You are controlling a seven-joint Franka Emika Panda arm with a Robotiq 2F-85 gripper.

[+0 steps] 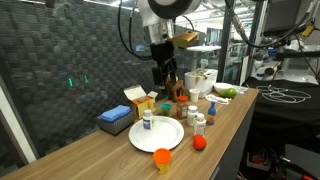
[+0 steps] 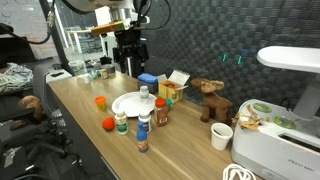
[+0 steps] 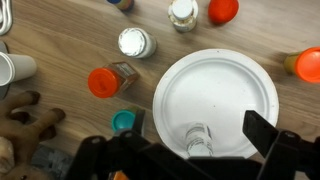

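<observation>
My gripper stands open, its dark fingers (image 3: pixel 262 132) well apart and nothing held between them. In the first exterior view the gripper (image 1: pixel 165 78) hangs high above the far side of the table, clear of everything. A white plate (image 3: pixel 176 102) lies below it. On that plate stands a small white bottle (image 1: pixel 147 119), upright near the rim; the wrist view shows the bottle (image 3: pixel 199 140) from above, between the open fingers in the picture but well below them.
Around the plate stand an orange cup (image 1: pixel 162 157), a red ball (image 1: pixel 199 142), a red-lidded jar (image 2: pixel 161 111), several white bottles and a teal cup (image 3: pixel 123 121). Farther off are a plush animal (image 2: pixel 214 98), a white cup (image 2: pixel 221 136) and an open yellow box (image 1: pixel 141 100). The wooden table (image 1: pixel 120 157) is bare at front left.
</observation>
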